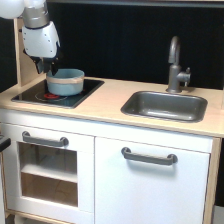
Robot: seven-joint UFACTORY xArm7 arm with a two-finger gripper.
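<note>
A light blue-grey pot (66, 84) sits upright on the black stovetop (92, 88) at the left end of the counter. My white arm comes in from the upper left. Its dark gripper (46, 69) points down at the pot's left rim, touching it or very close to it. The fingers are small and dark against the black backdrop, so whether they are apart or closed on the rim does not show.
To the right is a grey sink (165, 105) with a tall dark faucet (176, 68) behind it. Bare wooden counter (108, 108) lies between stovetop and sink. Below are an oven door (47, 180) and a white cabinet door (150, 190), both closed.
</note>
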